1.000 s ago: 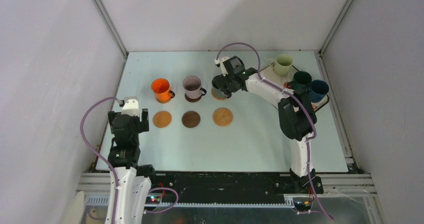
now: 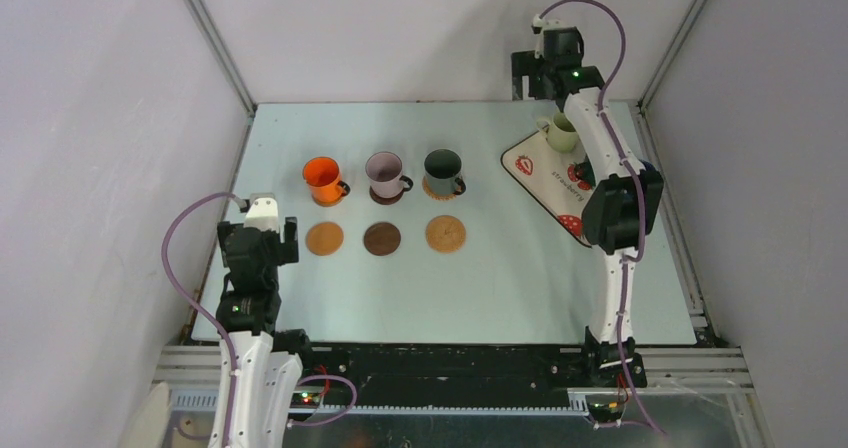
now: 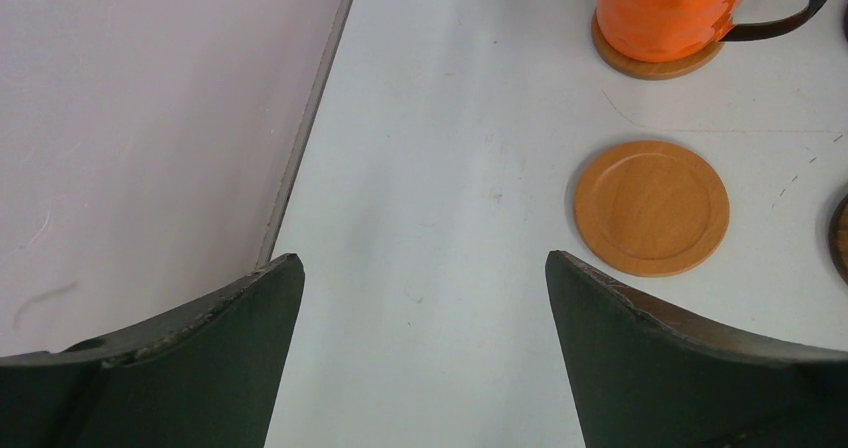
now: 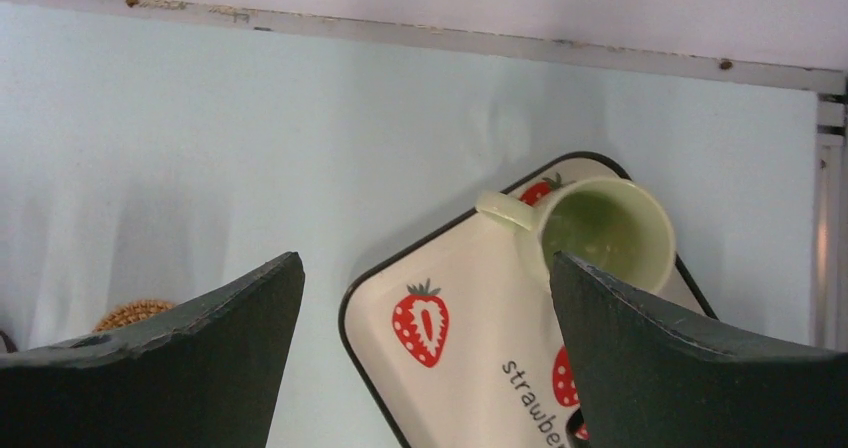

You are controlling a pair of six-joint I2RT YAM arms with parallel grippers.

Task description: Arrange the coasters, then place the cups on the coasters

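An orange cup, a lilac cup and a dark grey-green cup stand on coasters in a row. Below them lie three bare coasters: tan, dark brown, cork-coloured. A pale green cup with its handle to the left is on the strawberry tray. My right gripper hangs open above the tray, near that cup, nothing between its fingers. My left gripper is open at the table's left, empty.
Darker teal and blue cups on the tray are mostly hidden by my right arm in the top view. The table's front middle is clear. Walls border the back and sides.
My right gripper has moved from the dark grey-green cup up and rightward to above the tray's back corner by the pale green cup. The left arm is unchanged.
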